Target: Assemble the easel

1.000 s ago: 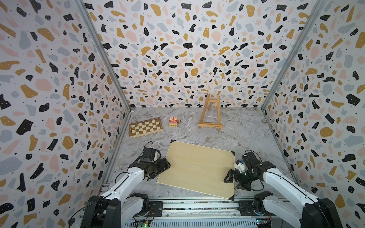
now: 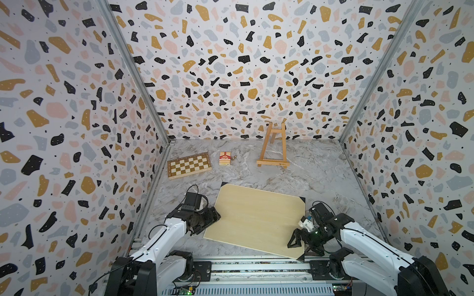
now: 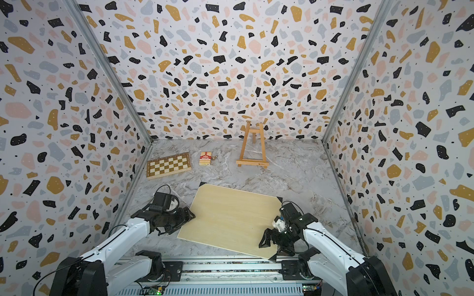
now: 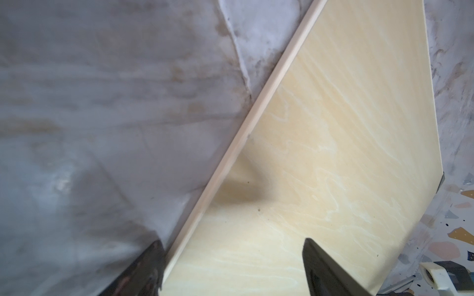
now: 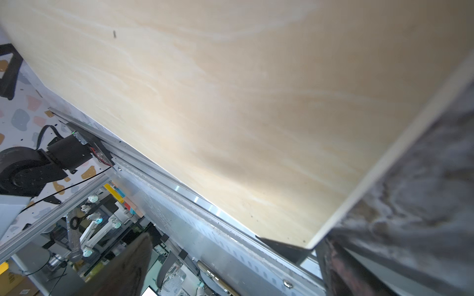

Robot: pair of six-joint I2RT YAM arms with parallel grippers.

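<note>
A large pale wooden board (image 2: 254, 217) with dark corner pieces lies flat on the marble table. A wooden easel (image 2: 272, 161) stands at the back, right of centre. My left gripper is open over the board's left edge (image 4: 241, 138), its fingers astride that edge. My right gripper is open at the board's front right corner (image 5: 311, 236), with a dark corner piece (image 5: 288, 249) between and behind the fingertips; whether they touch it I cannot tell.
A checkered board (image 2: 190, 165) and a small red-and-cream box (image 2: 224, 157) lie at the back left. The table is otherwise clear at the back right. A metal rail runs along the front edge, and patterned walls enclose three sides.
My right gripper has moved toward the front and slightly down in the view, to the board's near corner. The left arm has stayed in place.
</note>
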